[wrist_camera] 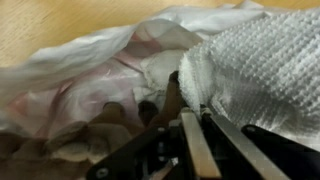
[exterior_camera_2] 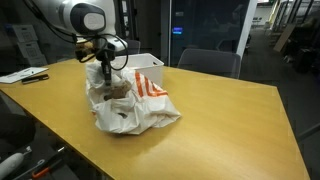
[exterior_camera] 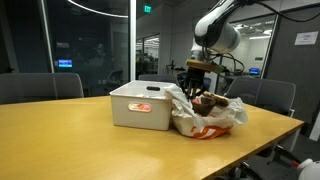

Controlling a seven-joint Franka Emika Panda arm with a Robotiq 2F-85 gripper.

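A white plastic bag (exterior_camera: 205, 130) with red markings stands open on the table, with brown plush-like things (exterior_camera: 208, 103) inside. My gripper is over the bag's opening, shut on a white textured cloth (wrist_camera: 250, 70). The cloth spreads out to the right of the fingers in the wrist view, and brown shapes (wrist_camera: 110, 125) lie below and to the left. In exterior view 2 the bag (exterior_camera_2: 150, 105) spreads below the gripper (exterior_camera_2: 105, 72). How much of the cloth still lies in the bag cannot be seen.
A white box (exterior_camera: 140, 106) stands right beside the bag. The wooden table (exterior_camera_2: 220, 125) is clear over a wide area away from them. Chairs (exterior_camera_2: 209, 63) stand along its far edge.
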